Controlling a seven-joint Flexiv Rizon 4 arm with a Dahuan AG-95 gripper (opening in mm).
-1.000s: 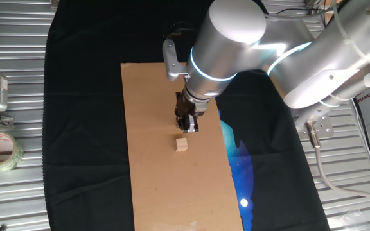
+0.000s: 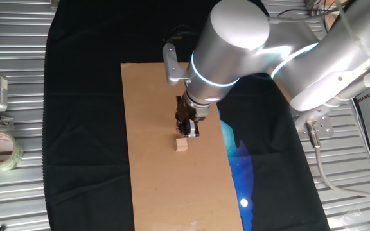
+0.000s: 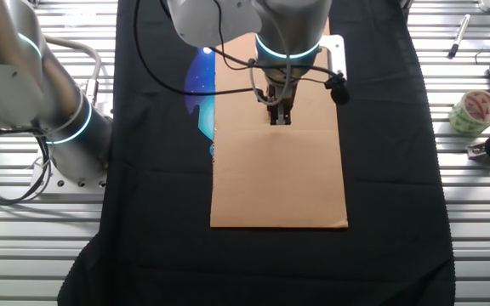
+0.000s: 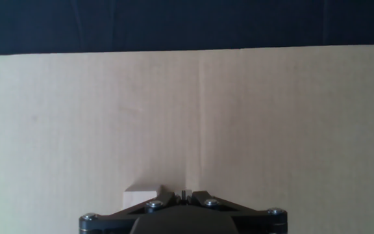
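A small light wooden block (image 2: 182, 145) lies on the cardboard sheet (image 2: 166, 186), just below the fingertips of my gripper (image 2: 190, 129) in exterior view 1. In the wrist view, the block (image 4: 140, 195) shows at the bottom, left of my gripper and partly covered by its left finger. The fingers are drawn together and nothing shows between them. Exterior view 2 has the gripper (image 3: 280, 117) over the cardboard, with the block hidden from that side.
A blue printed shape (image 2: 239, 170) pokes out along the cardboard's right edge. Black cloth (image 2: 85, 141) surrounds the sheet. A tape roll (image 2: 0, 151) sits far left on the slatted metal table. Cables (image 3: 202, 92) hang around the arm. The cardboard's near part is clear.
My gripper shifted slightly closer to the block. The block stays where it was.
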